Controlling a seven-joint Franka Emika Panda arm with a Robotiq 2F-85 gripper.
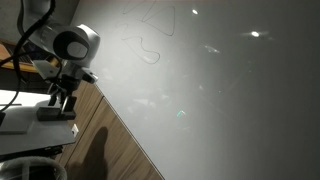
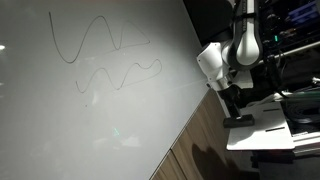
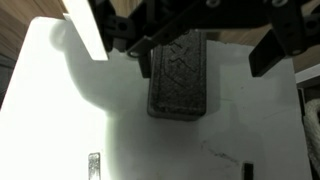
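A dark, block-shaped eraser lies on a white tray surface. Directly above it is my gripper, its fingers open. In the wrist view the eraser lies in the gap, nearer the left finger than the right finger. The outside views show the gripper low over the eraser; whether the fingers touch it cannot be told. A large whiteboard carries wavy dark lines.
Two thin items, a light-and-dark one and a dark one, lie on the tray. Wood-look panelling runs between tray and whiteboard. A round container stands by the tray's near side in exterior view 1.
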